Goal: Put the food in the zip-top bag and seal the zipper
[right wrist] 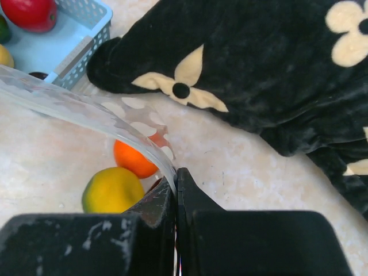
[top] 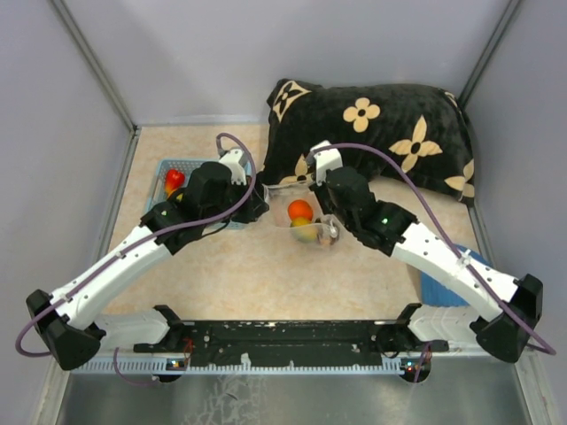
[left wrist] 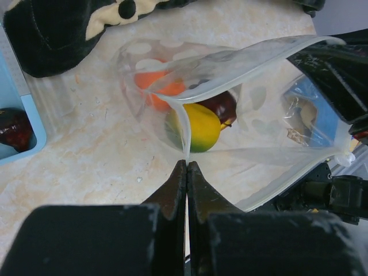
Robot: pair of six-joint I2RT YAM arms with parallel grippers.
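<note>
The clear zip bag [top: 292,195] lies mid-table, holding an orange fruit [top: 299,211], a yellow-green fruit [left wrist: 195,127] and a dark red one [left wrist: 221,104]. My left gripper is shut on the bag's edge on the left side, the plastic running into its fingertips. My right gripper is shut on the bag's top edge on the other side; the plastic strip runs from its fingertips across the right wrist view. The bag stands open between them.
A blue basket [top: 164,177] with produce sits at the left. A dark floral cushion [top: 372,124] fills the back. A blue item [top: 443,288] lies at the right. The table front is clear.
</note>
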